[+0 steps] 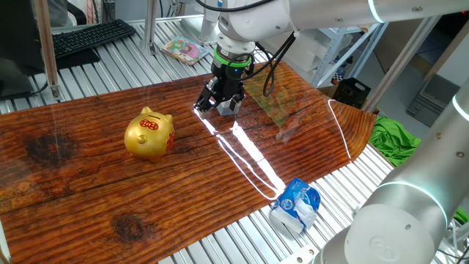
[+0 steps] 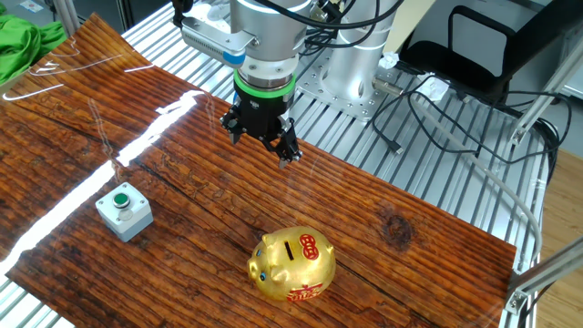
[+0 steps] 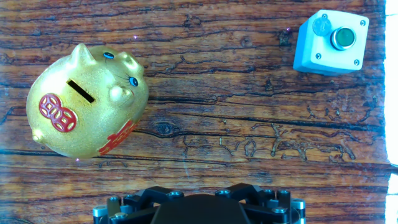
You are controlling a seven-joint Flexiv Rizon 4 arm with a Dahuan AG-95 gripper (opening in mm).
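Observation:
A golden piggy bank (image 2: 293,264) with red markings and a slot on top stands upright on the wooden tabletop; it also shows as the pig (image 3: 87,102) at the left of the wrist view. Apart from it is a pale box with a green button (image 2: 124,211), at the upper right of the wrist view as the button box (image 3: 333,42). My black gripper (image 2: 261,150) hangs above the board, its fingers spread wide and nothing between them. In exterior view 1 the gripper partly covers the button box (image 1: 229,107).
A blue-and-white packet (image 1: 296,205) lies at the board's edge. Green cloth (image 1: 399,139) is bunched beyond one end. Bright glare streaks cross the wood. Between pig and box the board is clear. Loose black cables (image 2: 455,137) lie on the slatted metal table.

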